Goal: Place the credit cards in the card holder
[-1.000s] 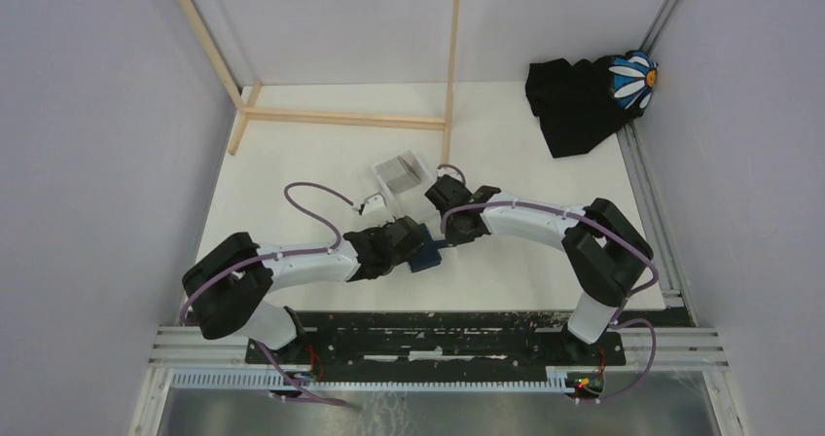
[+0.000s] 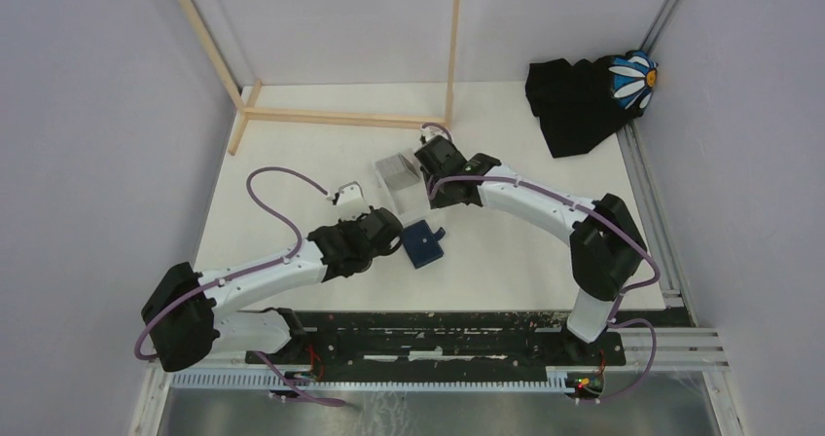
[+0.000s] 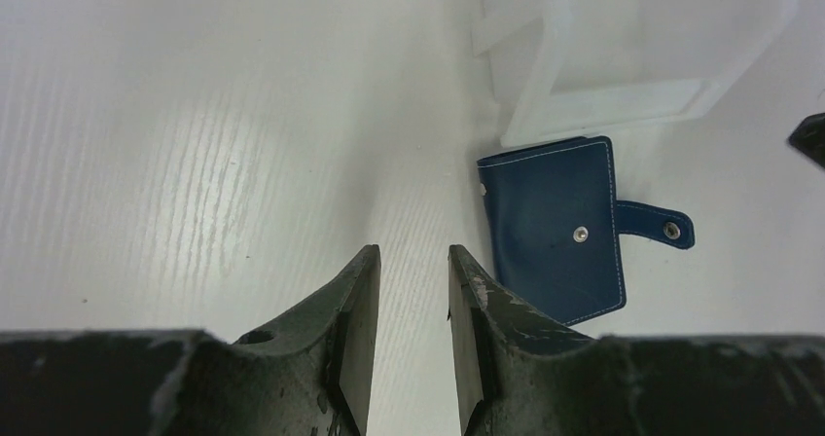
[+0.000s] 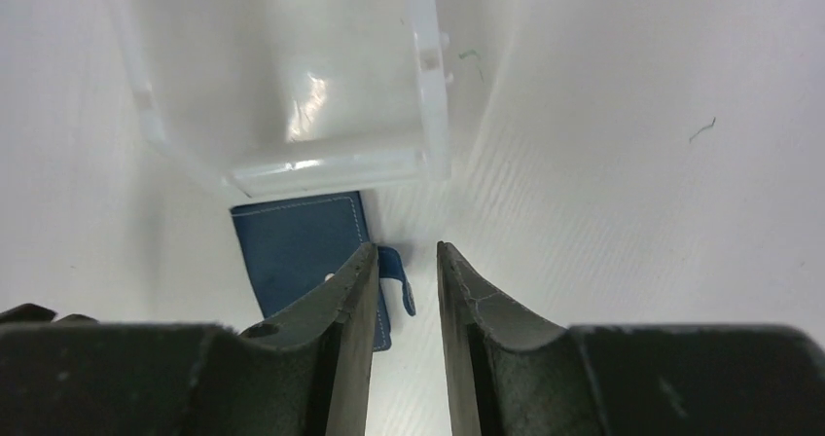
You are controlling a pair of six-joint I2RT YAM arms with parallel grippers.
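The dark blue card holder [image 2: 422, 245] lies flat on the white table in front of a white tray. Its strap with a metal snap [image 3: 671, 230] sticks out to the right, unfastened. In the left wrist view my left gripper is partly open and empty, to the left of the holder [image 3: 552, 227]. My right gripper also stands partly open with nothing between its fingers, and its left finger covers part of the holder [image 4: 302, 246]. No credit card can be made out clearly in any view.
Behind the holder stands the white tray [image 2: 411, 200], a greyish-white block [image 2: 397, 172] at its far end. Wooden bars [image 2: 340, 118] lie at the back. A black cloth [image 2: 572, 105] with a flower print sits at the back right. The table's left side is clear.
My left gripper has moved left, off the card holder. The right gripper has moved back and left, away from the strap toward the tray, and the strap's end now bends up.
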